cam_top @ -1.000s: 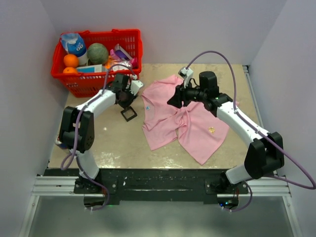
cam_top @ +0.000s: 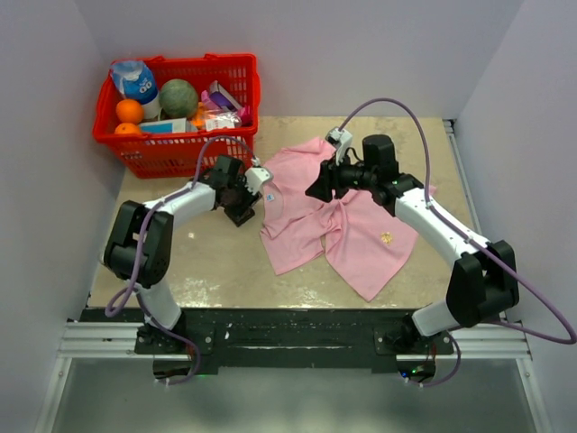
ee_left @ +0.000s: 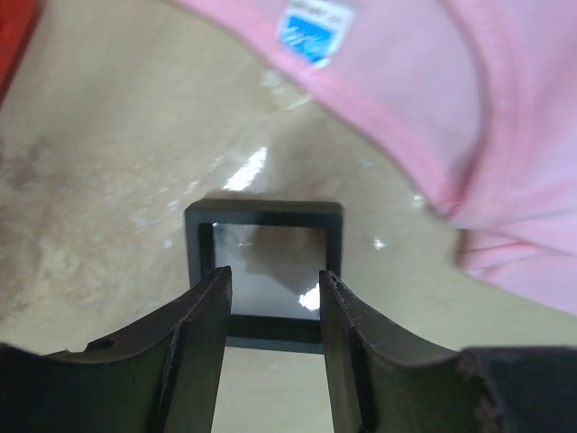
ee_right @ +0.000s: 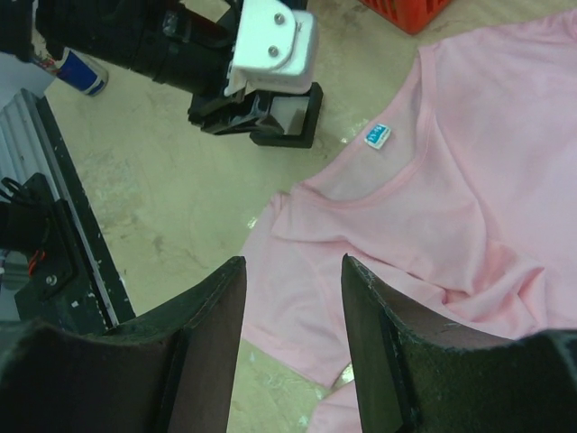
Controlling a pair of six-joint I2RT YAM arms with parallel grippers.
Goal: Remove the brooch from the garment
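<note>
The pink garment point(cam_top: 293, 230) lies spread over the middle and right of the table, with folds near its centre. A small gold piece, apparently the brooch point(cam_top: 387, 237), sits on its right part. On the garment's left edge is a blue-and-white patch point(ee_left: 315, 29). Below my left gripper is a small black square frame, open through the middle. The left fingers stand apart with nothing gripped between them. My right gripper hangs above the garment's middle, fingers parted and empty, to the left of the gold piece.
A red basket point(cam_top: 144, 161) full of goods stands at the back left, close behind the left arm. A blue-and-white can point(ee_right: 83, 72) shows beside the left arm. Bare table point(cam_top: 216, 271) lies at front left.
My left gripper has shifted right and toward the front, and now covers much of the black frame. The right arm and the garment look unchanged.
</note>
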